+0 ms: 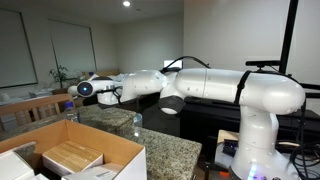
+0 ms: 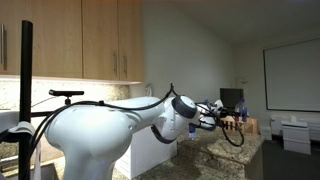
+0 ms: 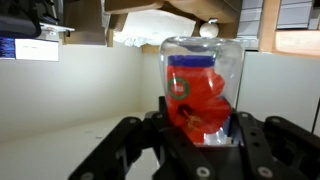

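A clear bottle or cup point(image 3: 203, 58) with a red and blue label stands out in the middle of the wrist view. My gripper is shut on it, with the dark fingers to either side. In exterior view 1 the arm reaches far to the left over the counter, and the gripper point(image 1: 76, 100) is small there. A blue-topped item point(image 1: 70, 108) shows beside it, behind the box edge; whether this is the held bottle I cannot tell. From exterior view 2 the gripper end is too small and cluttered to make out clearly.
An open cardboard box point(image 1: 122, 150) holding smaller boxes fills the near left. A clear bottle point(image 1: 137, 125) stands upright on the speckled counter point(image 1: 172, 155), whose near right part is bare. A wooden chair point(image 1: 35, 105) is behind the box.
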